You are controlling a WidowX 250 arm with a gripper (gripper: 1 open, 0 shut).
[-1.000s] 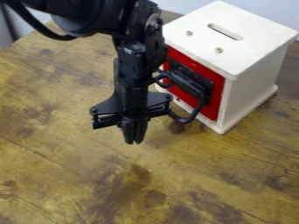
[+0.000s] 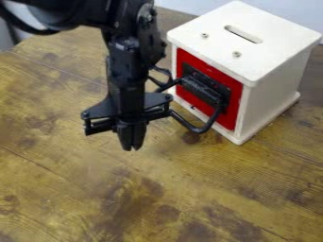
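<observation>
My black gripper [image 2: 131, 140] points down over the wooden table, shut, with nothing showing between its fingers. It is left of a white wooden box [image 2: 267, 85] that has a red front panel [image 2: 225, 119] with a black fitting on it. The arm and its cable cover part of that front.
The box top has a slot and several screws. The wooden table [image 2: 113, 198] is clear in front and to the left. A pale wall runs behind the table at the back.
My gripper has shifted slightly left and up in the view, a little farther from the box. The box has not moved.
</observation>
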